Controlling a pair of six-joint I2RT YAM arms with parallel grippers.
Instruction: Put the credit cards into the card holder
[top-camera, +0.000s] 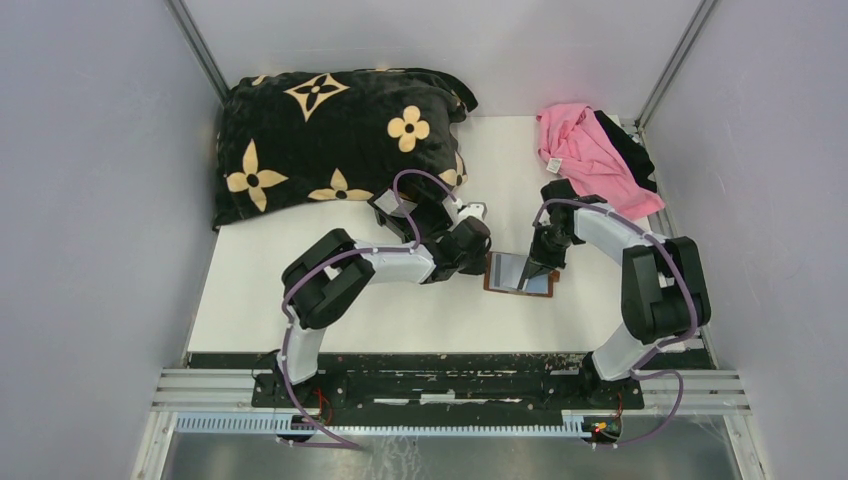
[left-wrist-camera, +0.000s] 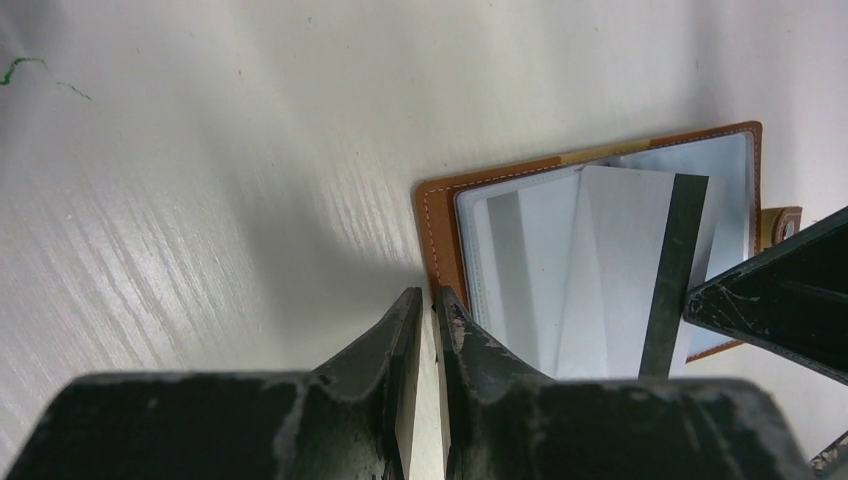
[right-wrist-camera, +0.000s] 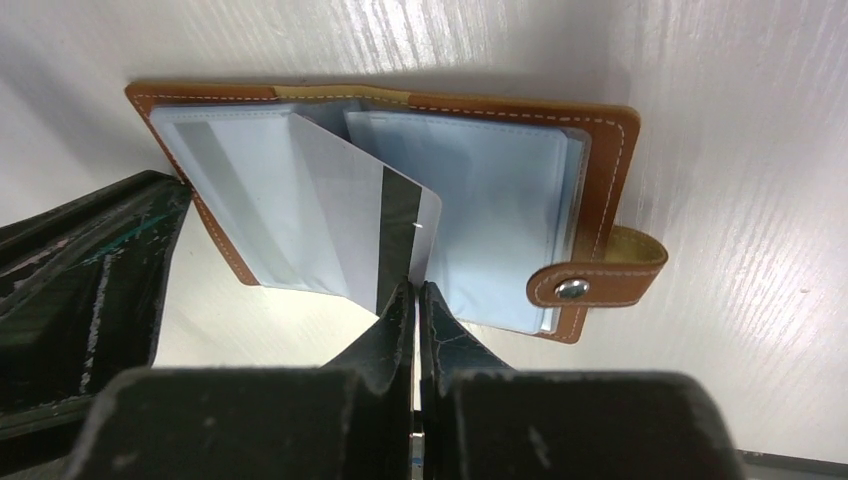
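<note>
The brown card holder (right-wrist-camera: 612, 190) lies spread on the table, clear sleeves facing up. A pale card with a black stripe (right-wrist-camera: 398, 225) sits partly within its left sleeve (right-wrist-camera: 225, 165), and the striped side sticks out over the middle. At the holder's left edge, my left gripper is shut on the brown border. My right gripper is shut, its tips touching the card's protruding edge near the stripe; whether the card is pinched between them is unclear. In the top view, the left gripper hides part of the holder's left side.
Behind the left arm stands a dark open box (top-camera: 395, 215), with a black patterned cushion (top-camera: 340, 140) beyond it. Pink cloth (top-camera: 590, 160) lies at the back right. The front of the table (top-camera: 450, 325) is bare.
</note>
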